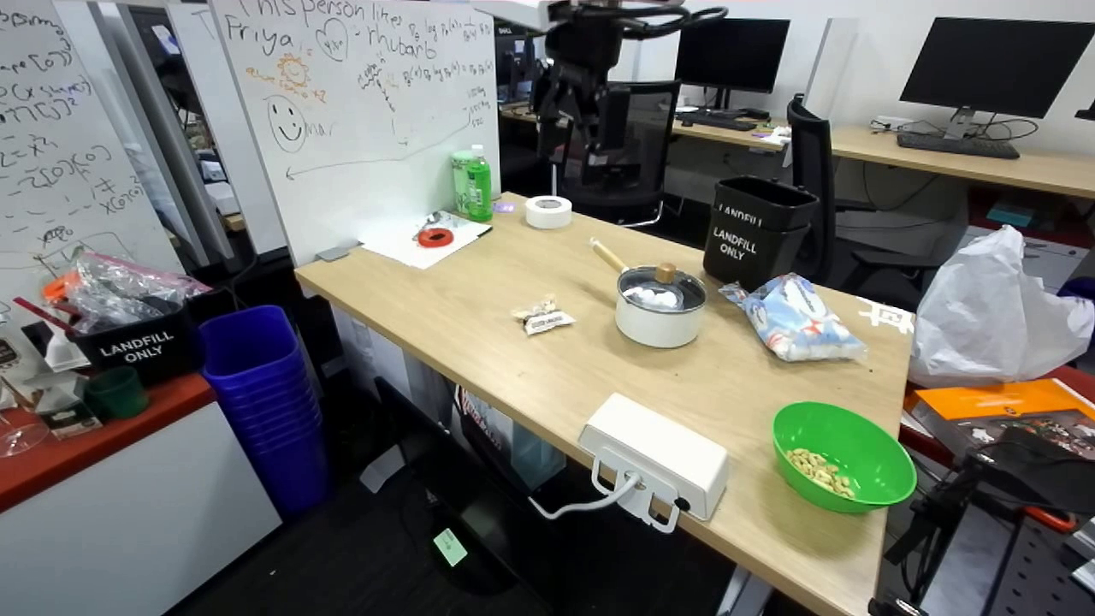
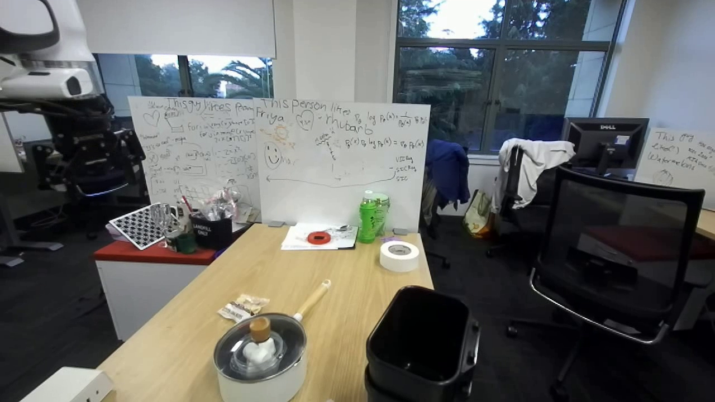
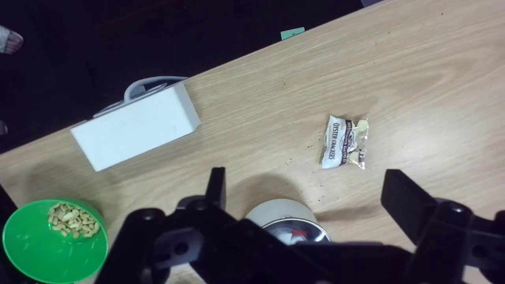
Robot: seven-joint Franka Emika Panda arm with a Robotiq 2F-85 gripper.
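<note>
High over the table, my gripper is open, its two black fingers wide apart with nothing between them. Below it in the wrist view lies a small packet of oyster crackers (image 3: 337,142), flat on the wood. A white pot (image 1: 659,320) with a glass lid (image 2: 260,348) and wooden knob stands to the right of the packet; white things show through the lid. The wrist view has the pot partly hidden by my gripper. A green bowl (image 1: 843,457) with pale nut-like pieces inside sits at the table's near right corner.
A white box (image 1: 657,452) with a cable lies along the front edge. Beside the pot are a black bin (image 1: 754,231) and a blue-white plastic bag (image 1: 801,318). White tape (image 2: 399,257) and a green bottle (image 2: 366,218) stand at the far end. The table's left middle is clear.
</note>
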